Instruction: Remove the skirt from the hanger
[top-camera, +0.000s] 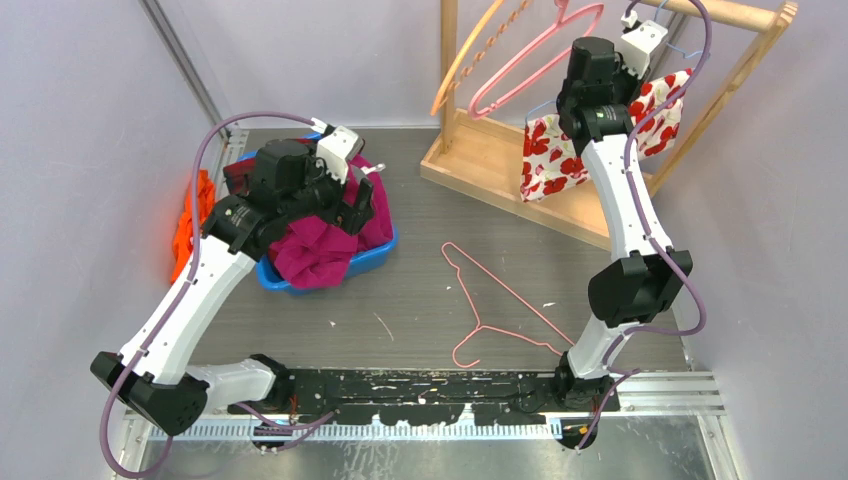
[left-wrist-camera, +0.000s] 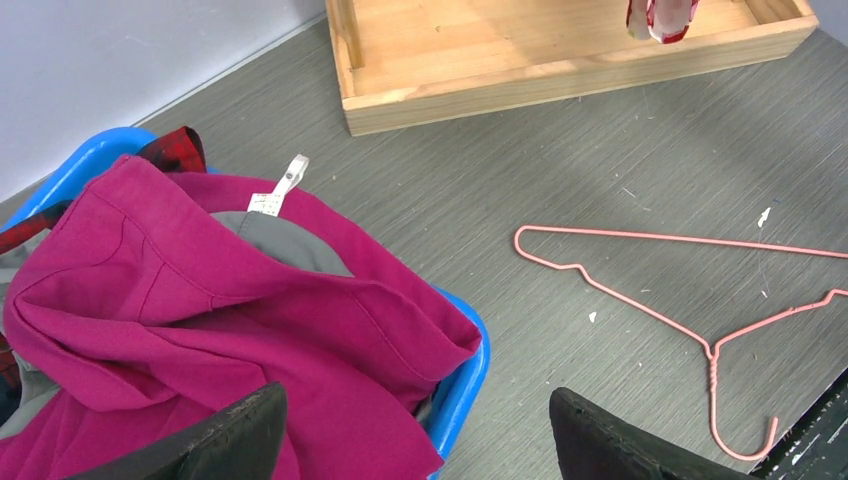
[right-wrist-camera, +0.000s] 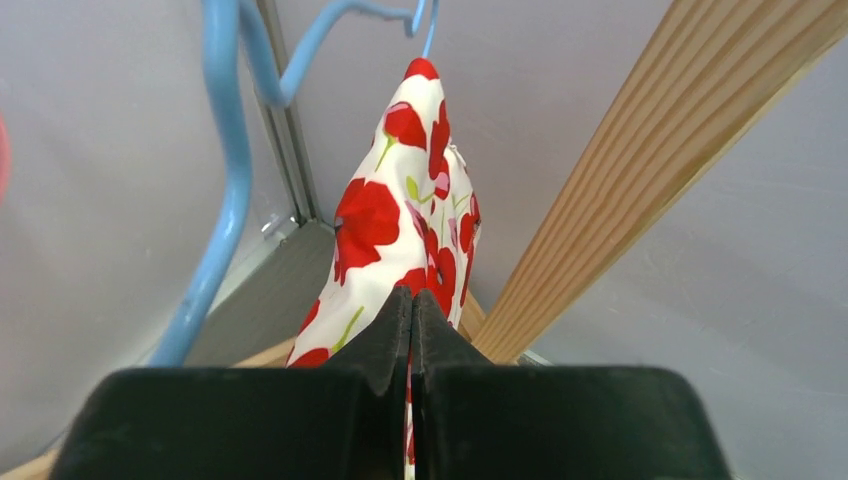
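The white skirt with red flowers (top-camera: 560, 160) hangs from a blue hanger (right-wrist-camera: 232, 190) on the wooden rack. In the right wrist view, one upper corner of the skirt (right-wrist-camera: 385, 225) is still draped over the hanger's far end. My right gripper is shut with its fingertips together, and the cloth shows beyond them and in a thin strip between them. Over the blue basket, my left gripper (top-camera: 362, 205) stands open; the left wrist view shows its two fingers (left-wrist-camera: 235, 435) wide apart with nothing held.
Magenta clothing (left-wrist-camera: 230, 330) fills the blue basket (left-wrist-camera: 470, 365) at left. A pink wire hanger (top-camera: 478, 325) lies on the floor. Pink hangers (top-camera: 530, 50) hang left of the skirt. The rack's wooden post (right-wrist-camera: 640, 170) stands close on the right wrist's right side.
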